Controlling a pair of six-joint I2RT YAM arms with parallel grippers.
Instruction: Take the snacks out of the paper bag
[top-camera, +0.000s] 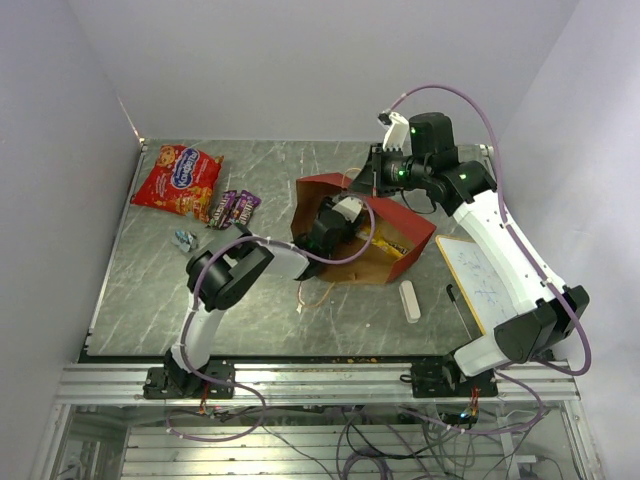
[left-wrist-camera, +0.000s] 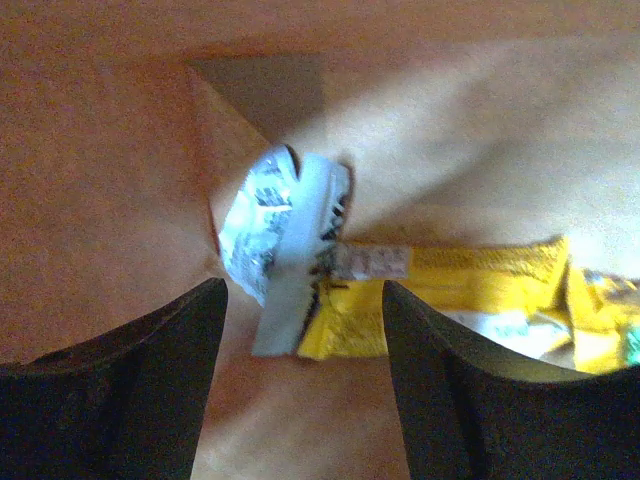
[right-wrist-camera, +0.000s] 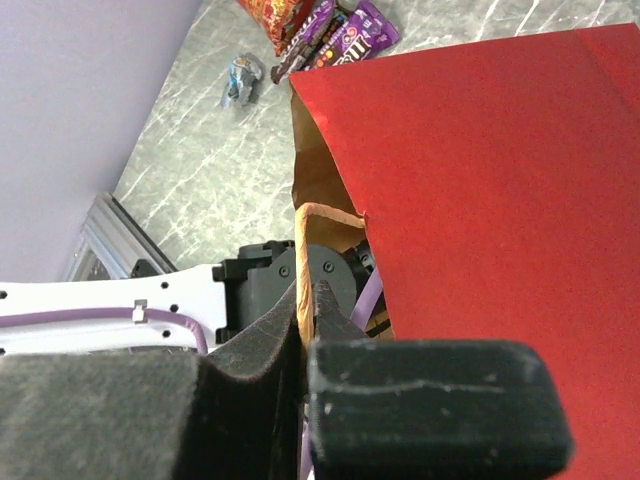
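The red and brown paper bag lies on its side, its mouth facing the front. My right gripper is shut on the bag's tan twisted handle. Inside the mouth, my left gripper stands open, its fingertips close to the snacks. Ahead of and partly between these fingers is a small silvery packet. A yellow snack packet touches it and extends to the right, behind the right-hand finger. Outside the bag lie a red snack bag, purple bars and a small silvery packet.
Right of the bag are a white eraser, a dark pen and a whiteboard. Bare marble tabletop shows at the front left.
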